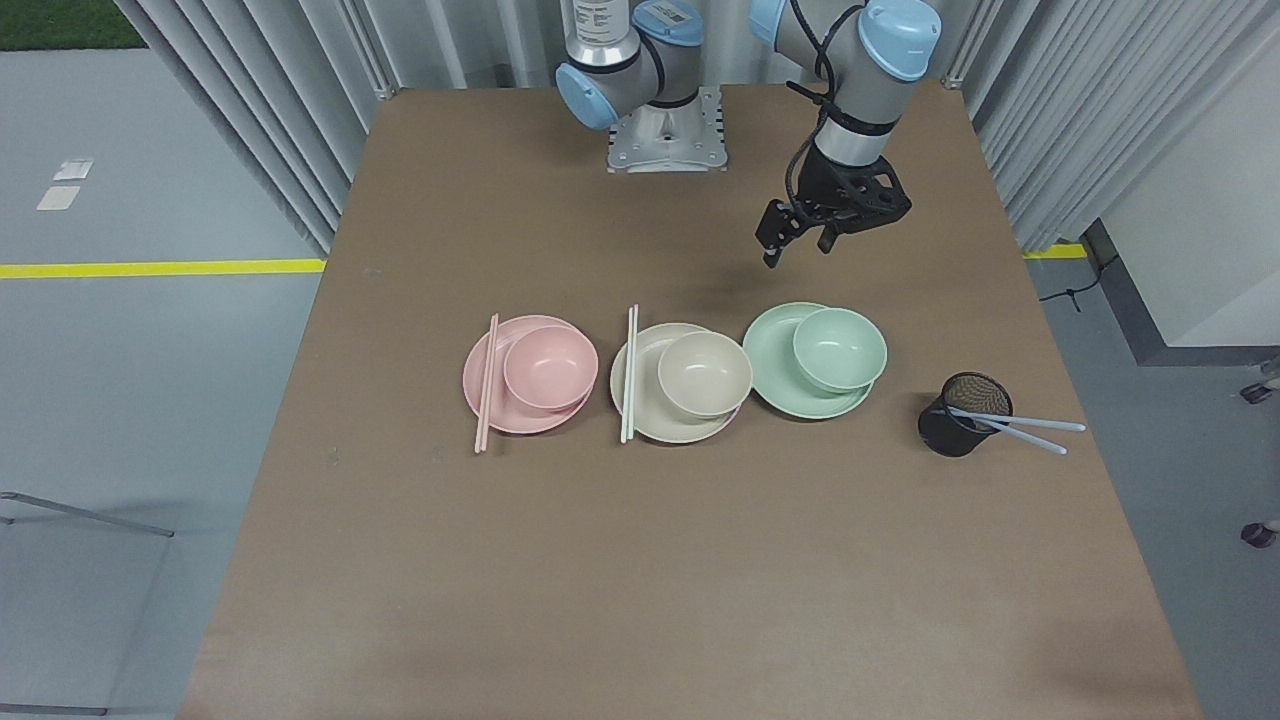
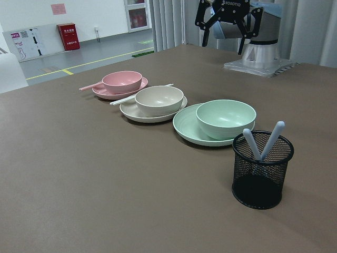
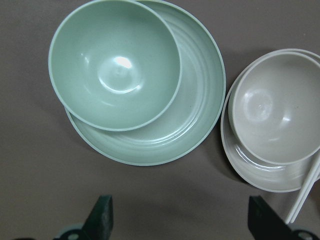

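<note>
My gripper (image 1: 798, 246) hangs over the back of the table, open and empty, behind a green bowl (image 1: 840, 350) on its plate (image 1: 780, 384). A cream bowl (image 1: 704, 374) on its plate (image 1: 666, 420) and a pink bowl (image 1: 551, 368) on its plate (image 1: 522, 418) stand to the left. Cream chopsticks (image 1: 630, 372) and pink chopsticks (image 1: 486, 384) lie at those plates' left edges. A black mesh cup (image 1: 948, 432) right of the green plate holds two pale chopsticks (image 1: 1032, 438). In the wrist view, the fingertips (image 3: 102, 215) frame bare table.
The front half and left part of the table (image 1: 684, 576) are otherwise clear. The arm's base plate (image 1: 666, 150) sits at the back edge.
</note>
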